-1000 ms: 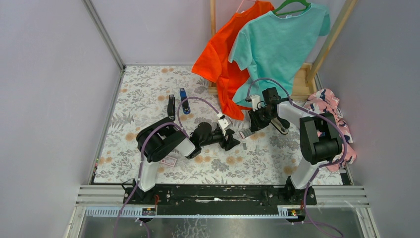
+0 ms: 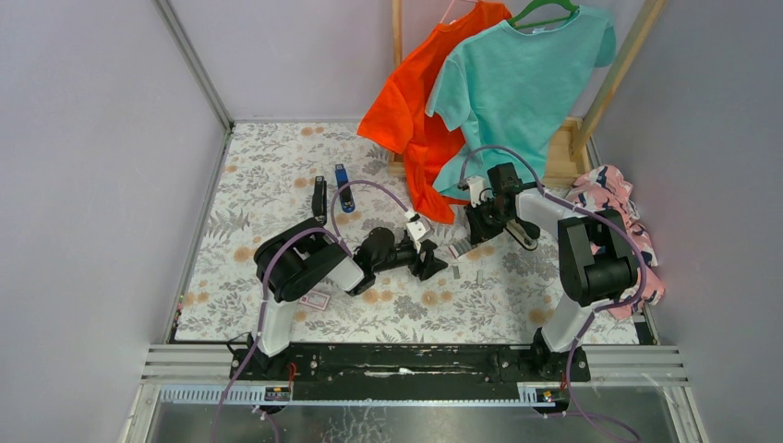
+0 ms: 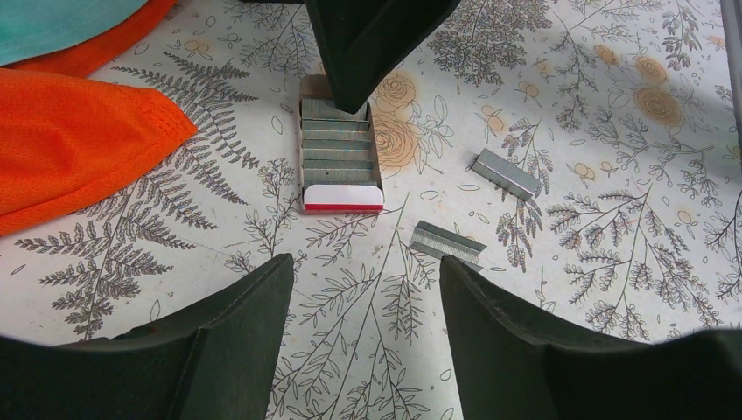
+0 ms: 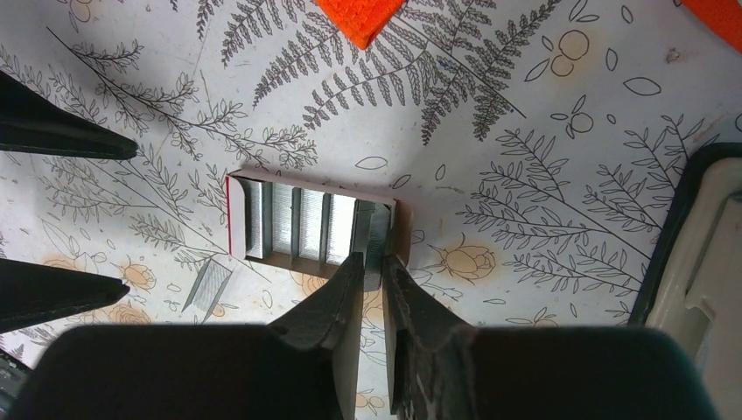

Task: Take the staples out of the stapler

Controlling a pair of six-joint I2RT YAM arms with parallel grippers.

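A small open box of staple strips [image 3: 337, 153] lies on the floral mat in the left wrist view. My right gripper is down at its end, fingertips close around a staple strip [image 4: 377, 229]; whether they grip it I cannot tell. My left gripper stands open, nothing between its fingers, short of two loose staple strips [image 3: 505, 174] on the mat. In the top view, a black stapler [image 2: 319, 199] and a blue one [image 2: 344, 189] lie at the back left.
Orange shirt [image 2: 425, 157] and teal shirt [image 2: 517, 83] hang at the back, hems on the mat. Pink cloth [image 2: 605, 189] lies at the right. A dark-rimmed object [image 4: 700, 289] lies beside my right gripper. The front centre of the mat is fairly clear.
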